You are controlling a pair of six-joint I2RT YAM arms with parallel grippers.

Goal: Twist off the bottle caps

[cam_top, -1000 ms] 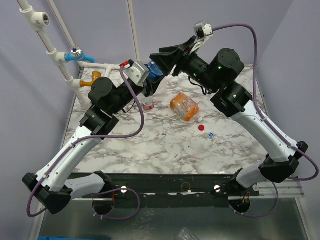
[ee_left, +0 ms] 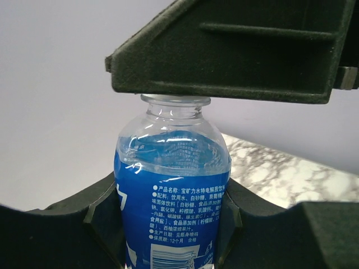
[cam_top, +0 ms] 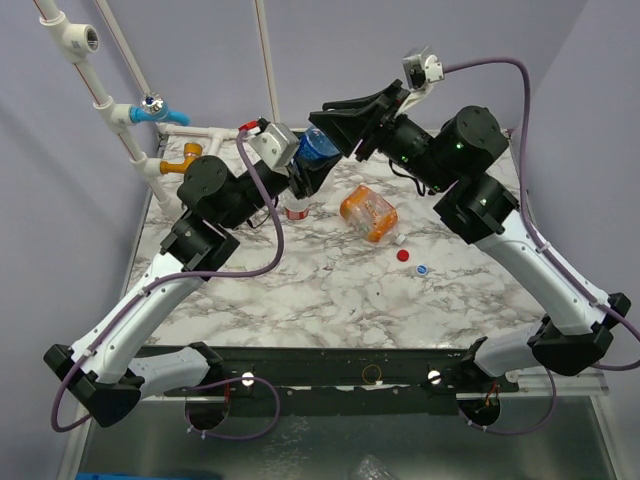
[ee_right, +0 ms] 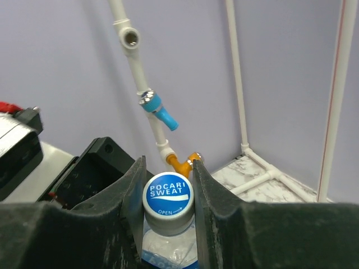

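Note:
A clear bottle with a blue label [ee_left: 174, 207] is held upright in the left wrist view, with my left gripper [cam_top: 312, 172] shut around its body. Over its top is my right gripper [cam_top: 332, 128], whose dark finger [ee_left: 224, 56] hides the cap from that side. Seen from the right wrist, the white cap with a blue top [ee_right: 168, 194] lies between the fingers, one close on each side. Whether they press on it I cannot tell. On the table lie an orange-labelled bottle [cam_top: 368, 214], a red cap [cam_top: 403, 255] and a blue-and-white cap [cam_top: 421, 270].
Another bottle with a red label [cam_top: 297, 210] stands behind the left gripper. White pipes [cam_top: 105, 100] with a blue valve [cam_top: 160, 115] and an orange fitting [cam_top: 183, 158] line the left wall. The marble tabletop [cam_top: 300, 300] is clear at the front.
The left arm stays nearly where it was. Both loose caps have not moved.

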